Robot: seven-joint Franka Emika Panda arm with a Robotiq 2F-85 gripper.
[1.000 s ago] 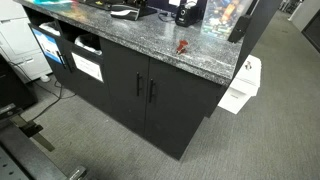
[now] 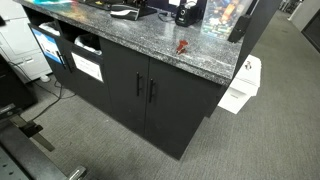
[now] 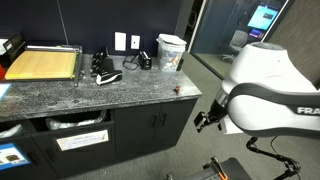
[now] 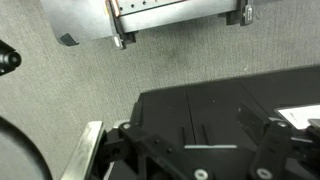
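Note:
My gripper is open at the bottom of the wrist view, with nothing between its fingers. In exterior view 2 it hangs below the white arm, in front of the counter's right end and apart from it. Exterior view 1 does not show it. A small reddish object (image 2: pixel 182 46) lies near the front edge of the grey speckled countertop (image 2: pixel 205 60); the same object (image 3: pixel 179 90) appears near the right end in exterior view 2. It is too small to identify.
A clear tub (image 3: pixel 171 55) stands at the counter's back right. Dark appliances (image 3: pixel 104 68) and a wooden board (image 3: pixel 44 63) sit further left. Black cabinet doors (image 2: pixel 165 105) front the counter. A white bin (image 2: pixel 241 84) stands beyond its end. Much of the carpet is clear.

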